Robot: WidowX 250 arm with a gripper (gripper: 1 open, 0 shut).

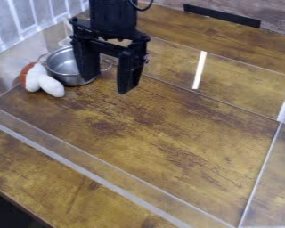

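Note:
My black gripper (109, 75) hangs from the top of the view over the left-middle of the wooden table (157, 147), its two dark fingers apart and nothing seen between them. Behind it to the left is a metal bowl (64, 64), partly hidden by the gripper. A white plush-like object (45, 84) with a reddish-brown end lies to the left of the bowl.
Clear low walls (121, 185) edge the work area at the front, left and right. The middle and right of the table are bare, apart from a white strip (199, 69) toward the back.

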